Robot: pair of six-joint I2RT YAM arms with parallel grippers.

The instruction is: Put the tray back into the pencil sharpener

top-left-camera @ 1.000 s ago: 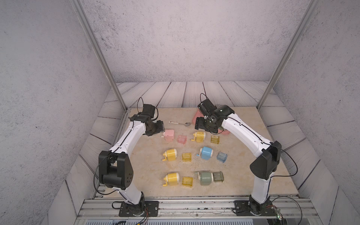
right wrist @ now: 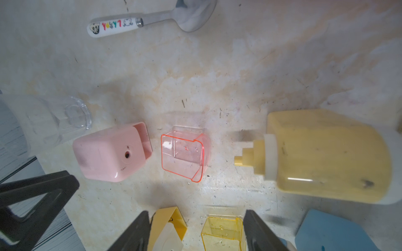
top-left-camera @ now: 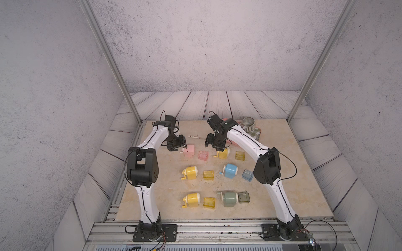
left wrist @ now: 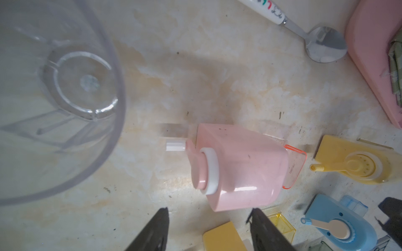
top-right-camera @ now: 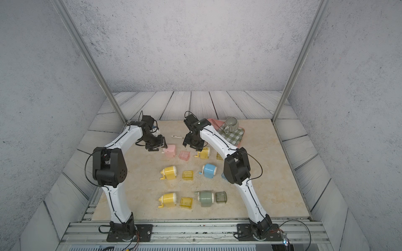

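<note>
A pink pencil sharpener [left wrist: 247, 167] lies on the table close to my left gripper, which is part open with nothing between its fingers. Just right of that sharpener sits its clear pink tray [right wrist: 184, 154], apart from it. The sharpener's tray slot [right wrist: 143, 140] faces the tray. My right gripper is also open and empty, held above the table near the pink tray and the back yellow sharpener [right wrist: 330, 154]. Other sharpeners, three yellow, one blue [top-left-camera: 229, 170] and one green [top-left-camera: 229, 199], each have a loose tray to their right.
A clear cup [left wrist: 79, 100] stands left of the pink sharpener. Behind lie a spoon [right wrist: 150, 18] and, at the back right, a pink board with a checked cloth [top-right-camera: 236, 136] and a grey ribbed cup [top-right-camera: 231, 124]. The table's front right is clear.
My right gripper has moved left, towards the pink tray. The left gripper has moved slightly right, nearer the pink sharpener. The sharpeners and trays stay where they were.
</note>
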